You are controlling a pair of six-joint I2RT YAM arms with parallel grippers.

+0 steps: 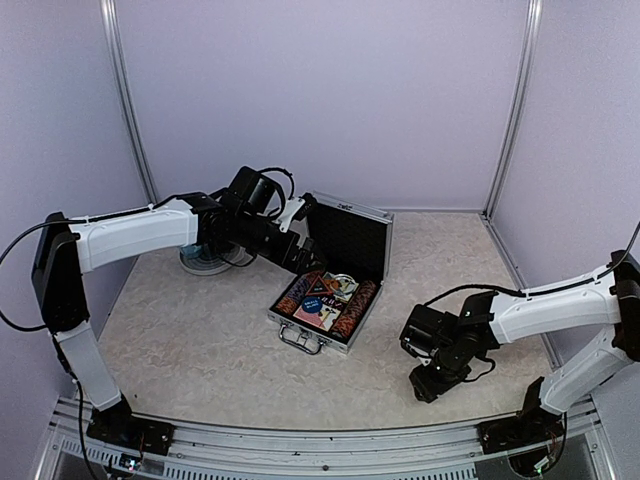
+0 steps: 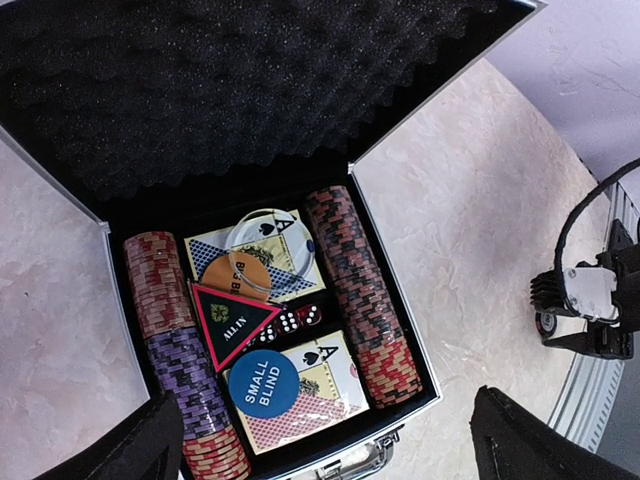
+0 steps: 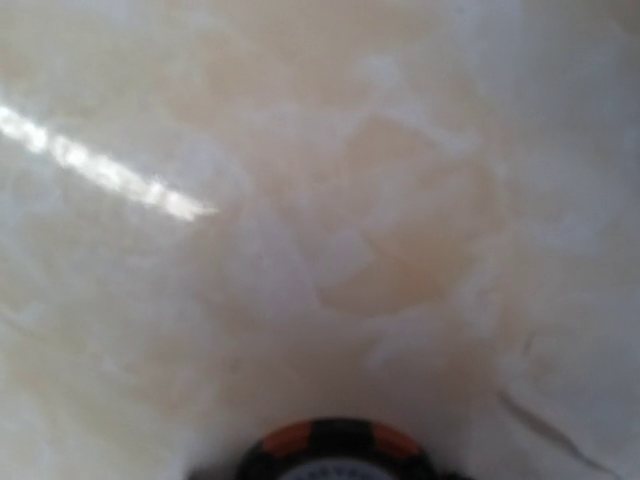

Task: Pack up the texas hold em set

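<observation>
The silver poker case point(image 1: 338, 348) stands with its lid point(image 1: 350, 235) raised in the middle of the table. In the left wrist view, rows of chips point(image 2: 360, 290) line both sides of it. Between them lie two card decks point(image 2: 310, 420), a blue Small Blind disc point(image 2: 264, 384), an orange Big Blind disc point(image 2: 236, 276) under a clear disc, a triangular All In piece point(image 2: 230, 322) and red dice point(image 2: 300, 320). My left gripper is open above the case, nothing between its fingers. Low at the front right, my right gripper point(image 1: 424, 386) is shut on a black-and-orange chip point(image 3: 340, 440).
Behind the left arm, a round clear object point(image 1: 205, 262) rests on the table. Bare tabletop point(image 1: 220, 360) lies left of the case and between it and the right arm. Walls close off the back and sides.
</observation>
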